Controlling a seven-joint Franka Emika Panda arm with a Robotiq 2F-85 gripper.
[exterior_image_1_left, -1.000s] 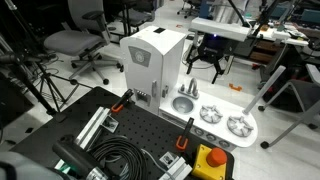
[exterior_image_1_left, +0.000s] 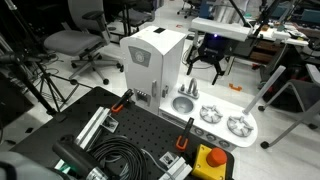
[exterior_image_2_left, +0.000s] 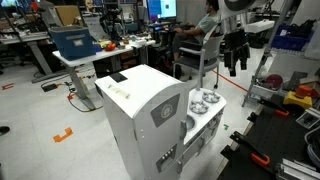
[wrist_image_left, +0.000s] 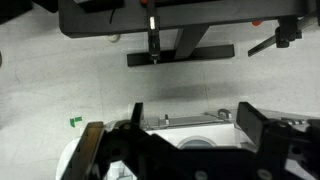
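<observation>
My gripper (exterior_image_1_left: 204, 72) hangs in the air above the toy kitchen, its black fingers spread wide. In the wrist view, the fingers (wrist_image_left: 88, 152) stand far apart at the bottom edge, and nothing shows between them except floor and part of the white counter. The white toy kitchen counter (exterior_image_1_left: 247, 130) carries a round sink (exterior_image_1_left: 183, 105), a faucet (exterior_image_1_left: 193, 88) and silver burners (exterior_image_1_left: 211, 114). At its left end rises a tall white toy fridge (exterior_image_1_left: 141, 77); its front also shows in the second exterior view as a white cabinet (exterior_image_2_left: 148, 125).
Black table (exterior_image_1_left: 133, 131) in front bears coiled cables (exterior_image_1_left: 118, 158), orange-handled clamps (exterior_image_1_left: 182, 143) and an emergency stop (exterior_image_1_left: 216, 157) on a yellow box. Office chairs (exterior_image_1_left: 80, 40) stand behind the kitchen. No loose object shows on the counter.
</observation>
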